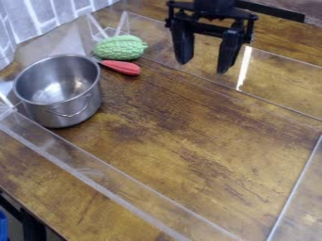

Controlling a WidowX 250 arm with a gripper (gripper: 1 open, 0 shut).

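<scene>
The black gripper (206, 49) hangs at the top middle over the back of the table, with its fingers pointing down and apart; whether anything is between them is not clear, and nothing shows there. A steel pot (58, 89) stands at the left. A red pepper-like toy (120, 68) lies to the right of the pot, and a green bumpy toy vegetable (120, 47) lies just behind it, both left of the gripper.
The wooden table (189, 151) is clear in the middle, front and right. Clear plastic edges run along the left, front and right sides. A light cloth hangs at the back left.
</scene>
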